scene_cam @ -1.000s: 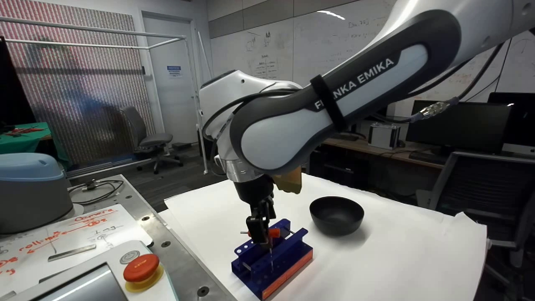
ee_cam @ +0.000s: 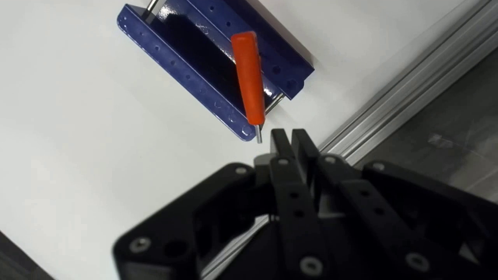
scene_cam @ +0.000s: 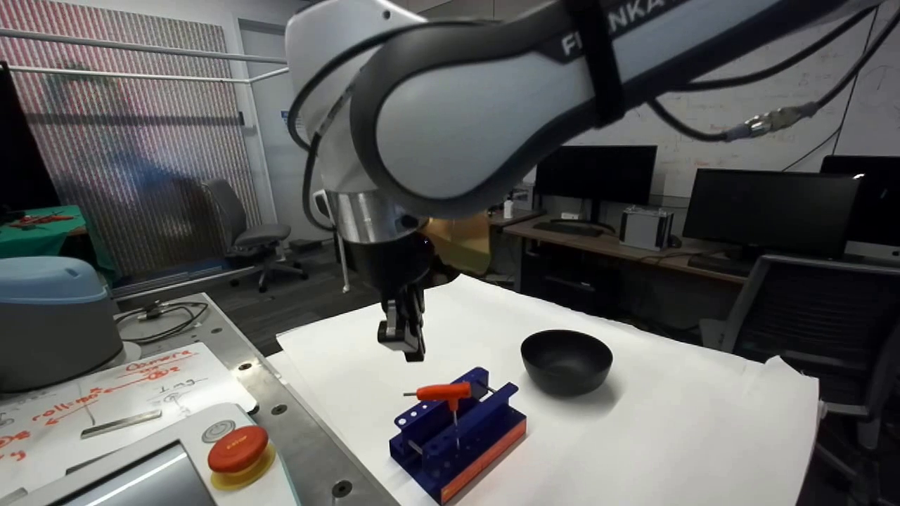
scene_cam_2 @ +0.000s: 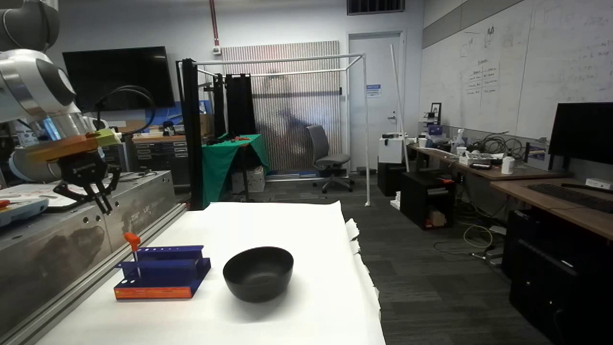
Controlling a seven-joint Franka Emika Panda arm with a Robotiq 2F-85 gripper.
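An orange-handled T-shaped tool (scene_cam: 444, 391) stands in the dark blue metal rack (scene_cam: 485, 438), its thin shaft down among the plates. In the wrist view the orange handle (ee_cam: 248, 77) lies across the blue rack (ee_cam: 186, 77), with a short metal tip pointing towards my gripper. The fingers are close together; only a narrow gap shows, with nothing visible in it. Exterior view 1 has my gripper (scene_cam: 409, 347) up above and behind the rack, apart from the tool. From the other side, the gripper (scene_cam_2: 106, 210) hangs clear above the orange handle (scene_cam_2: 132, 238).
A black bowl (scene_cam: 567, 362) stands on the white-covered table beside the rack, and it looks empty. Free white surface (scene_cam_2: 322, 276) lies past the bowl. A metal rail (scene_cam_2: 123, 250) runs along the table's robot side. The red emergency stop (scene_cam: 238, 448) sits near exterior view 1's camera.
My gripper has risen and moved left in exterior view 1, away from the orange handle it overlapped before. Tool, rack and bowl stand where they were.
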